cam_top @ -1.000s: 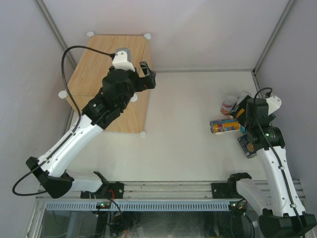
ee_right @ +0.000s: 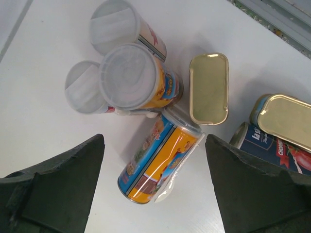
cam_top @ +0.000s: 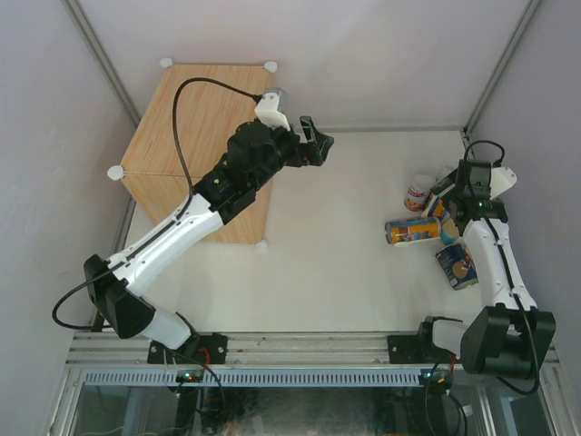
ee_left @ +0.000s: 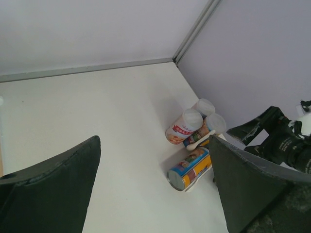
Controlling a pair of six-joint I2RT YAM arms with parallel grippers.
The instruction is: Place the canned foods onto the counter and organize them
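Above the counter [cam_top: 327, 272], right of the wooden box, my left gripper [cam_top: 315, 145] stands open and empty. My right gripper is open over the canned foods at the right, nothing between its fingers. Below it a blue-orange can [ee_right: 153, 165] lies on its side. An orange can [ee_right: 165, 82] with a clear lid stands behind it, beside two more lidded cans [ee_right: 114, 26]. A flat gold tin [ee_right: 209, 87] lies close by. A dark blue can [ee_right: 277, 155] and another gold-topped tin [ee_right: 289, 119] are at the right edge. The right arm partly covers this cluster in the top view.
A wooden box [cam_top: 195, 118] fills the back left. The counter's middle is bare. The right wall [ee_left: 243, 63] stands close beside the cans, and a metal rail [cam_top: 290, 350] runs along the front.
My left gripper has shifted right, off the wooden box and over the counter. My right arm has moved slightly toward the back, with its gripper still near the cans. The cans look unmoved.
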